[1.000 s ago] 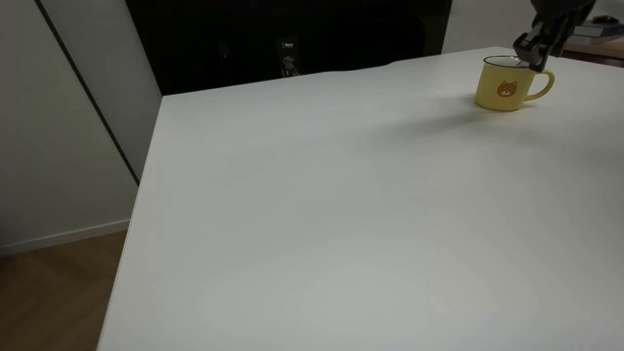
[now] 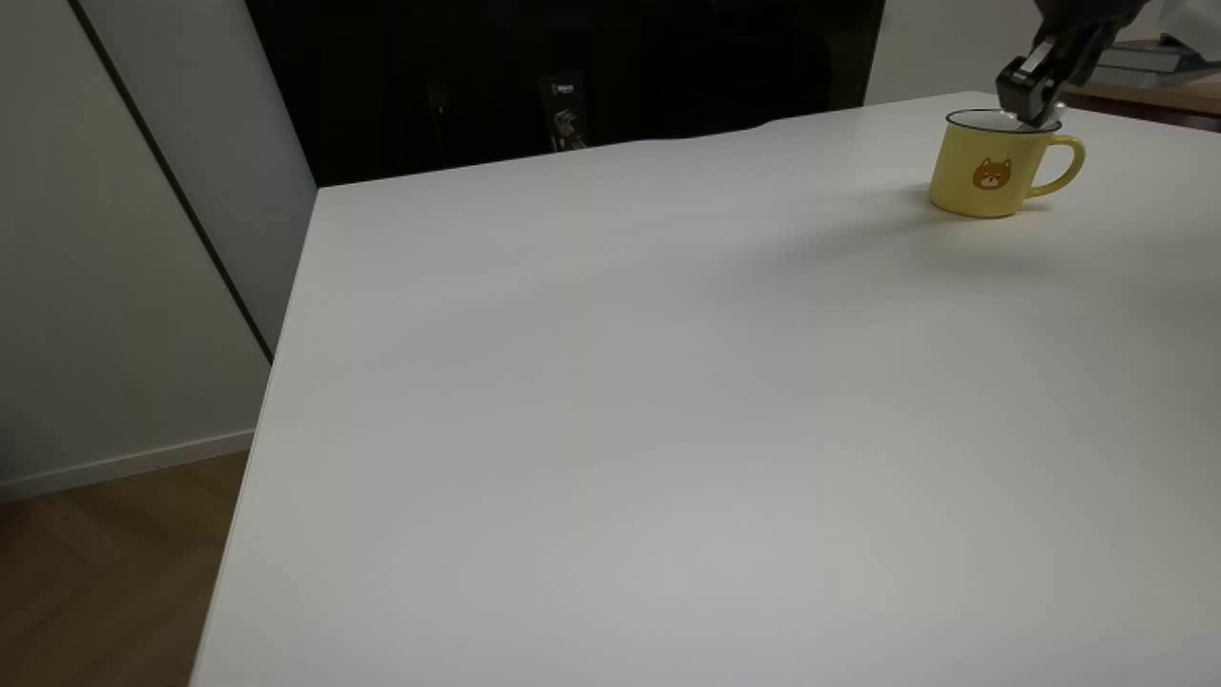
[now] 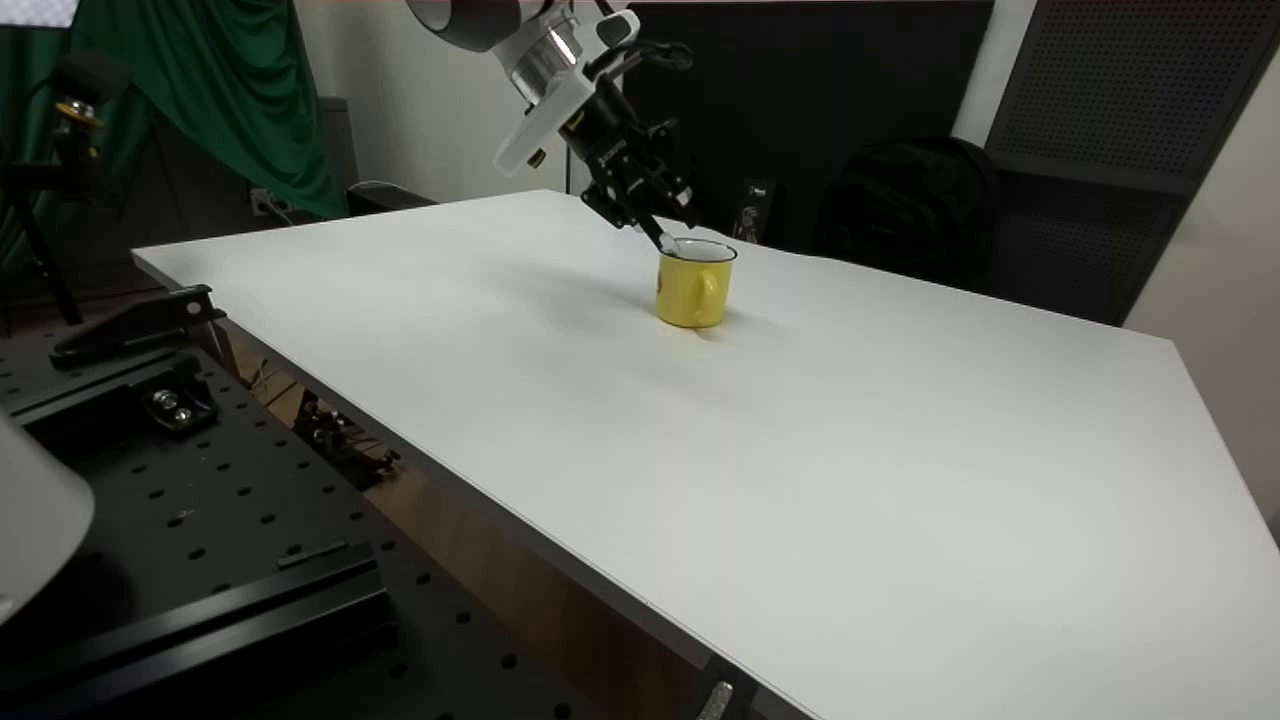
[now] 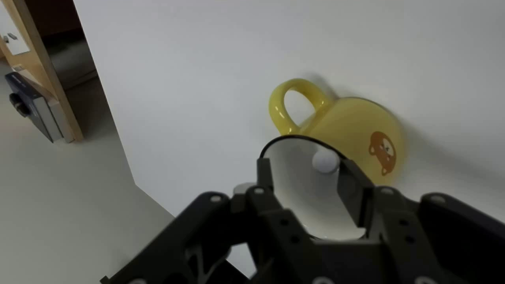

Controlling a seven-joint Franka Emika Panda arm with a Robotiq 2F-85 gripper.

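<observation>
A yellow mug with a dark rim, white inside and an orange animal face stands upright toward the table's back right in exterior view 1. Its handle points to the upper left in the wrist view. My gripper is at the mug's mouth, tilted, its black fingers spread apart with the white interior showing between them. A small white rounded thing shows near the right fingertip, over the mug's opening; what it belongs to is unclear. In exterior view 2 a whitish bit sits at the rim under the gripper.
The white table is otherwise bare, with wide free room in front of the mug. A table corner and edge lie left of the mug in the wrist view. Books rest on a separate surface beyond it.
My gripper has risen slightly and shifted a little left in exterior view 1. A white bit now shows beside its fingertip, and a white part hides some of the books. The mug has not moved.
</observation>
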